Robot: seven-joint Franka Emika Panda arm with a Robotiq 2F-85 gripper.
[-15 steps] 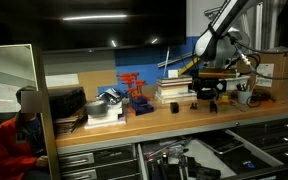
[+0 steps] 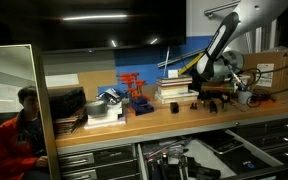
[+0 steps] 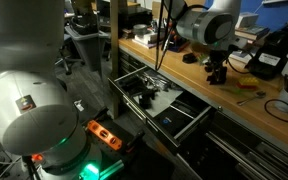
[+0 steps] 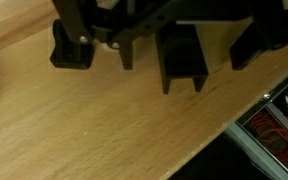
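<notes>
In the wrist view my gripper is open over the wooden counter, one finger on each side of a dark block-like object (image 4: 182,62). Whether the fingers touch it cannot be told. A second black piece (image 4: 72,48) lies to the left, outside the fingers. Exterior view 1 has the gripper (image 2: 213,103) low over the counter's right part, among small dark items. From the other side, the gripper (image 3: 216,76) appears close to the counter top, its fingertips too small to make out.
An open drawer (image 3: 162,103) with tools sits below the counter (image 3: 199,72). Stacked books (image 2: 172,88) and a roll of duct tape stand on the counter (image 2: 149,122). A yellow item (image 3: 242,80) is near the gripper. Someone in red (image 2: 19,140) sits at far left.
The arm has moved down in exterior view 1, with the gripper lowered to the counter. The seated person's head has come up into clearer view.
</notes>
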